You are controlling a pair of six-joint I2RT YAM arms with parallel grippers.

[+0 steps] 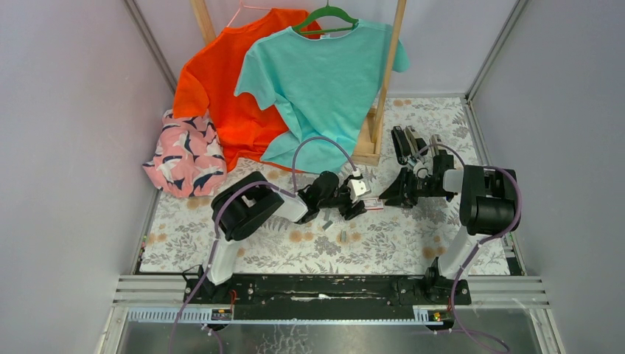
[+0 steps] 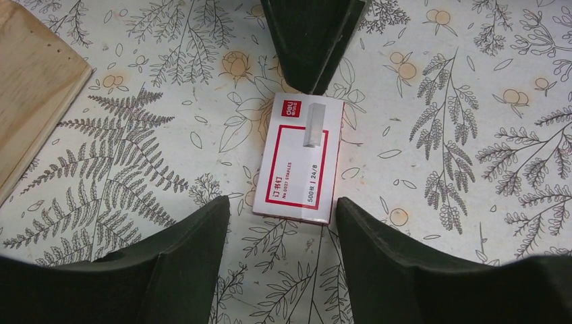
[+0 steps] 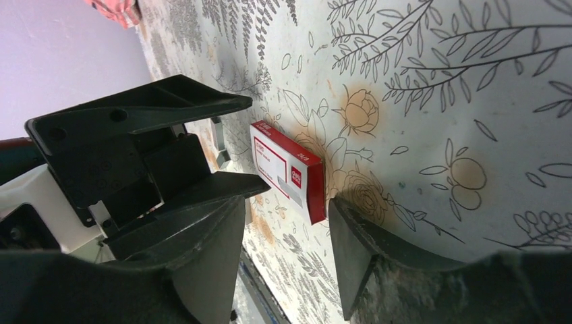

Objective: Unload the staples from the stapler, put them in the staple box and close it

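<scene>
A white-and-red staple box (image 2: 290, 158) (image 3: 283, 169) (image 1: 374, 203) lies flat on the floral surface between my grippers. A silvery strip (image 2: 313, 125) shows on its top. My left gripper (image 1: 359, 208) is open at the box's near end; in the right wrist view it rises beside the box. My right gripper (image 1: 392, 195) is open at the other end, its fingertips close around that end. Small grey pieces (image 1: 329, 226) lie below the left gripper. Black staplers (image 1: 400, 144) stand at the back right.
A wooden rack (image 1: 366, 155) holds orange and turquoise shirts at the back. A pink patterned cloth (image 1: 184, 158) lies at the left. The front of the surface is mostly clear.
</scene>
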